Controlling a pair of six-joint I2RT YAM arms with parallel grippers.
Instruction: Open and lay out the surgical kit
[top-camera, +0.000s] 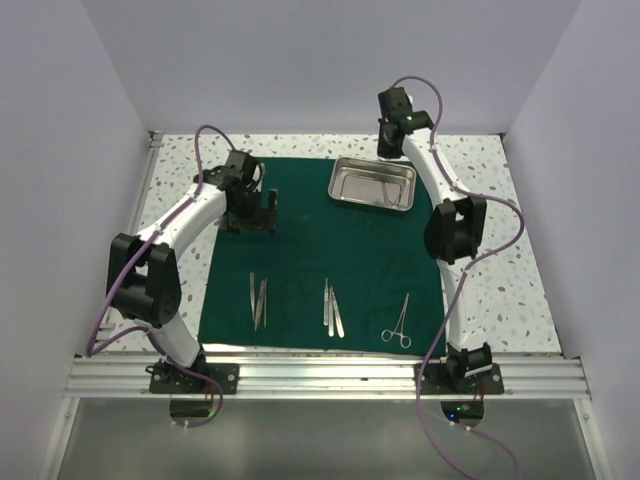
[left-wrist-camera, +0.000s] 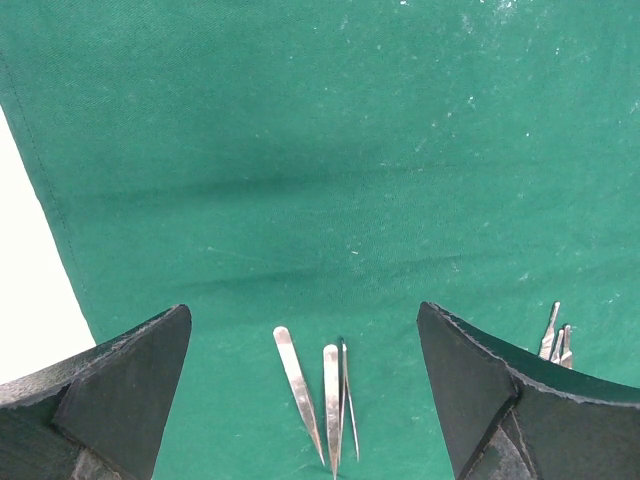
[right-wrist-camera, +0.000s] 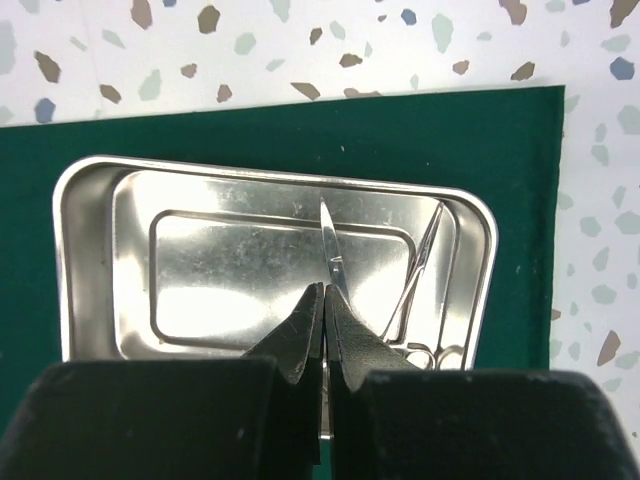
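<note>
The metal tray (top-camera: 335, 176) stands at the back of the green cloth. In the right wrist view, a scalpel (right-wrist-camera: 331, 240) and scissors (right-wrist-camera: 430, 240) appear over the tray, the scalpel's lower end hidden behind a finger. My right gripper is shut above them. Its tips meet, and I see no tool clearly pinched there. Slim tweezer-like tools (top-camera: 260, 303), narrow knife-like tools (top-camera: 332, 310) and scissors with ring handles (top-camera: 399, 328) lie along the cloth's front. My left gripper (top-camera: 250, 212) hangs open over the cloth's left side, with nothing between its fingers.
Speckled white tabletop (top-camera: 490, 290) surrounds the green cloth (top-camera: 300, 240). The cloth's middle is bare between the tray and the front tools. Purple cables (top-camera: 490, 255) run along both arms.
</note>
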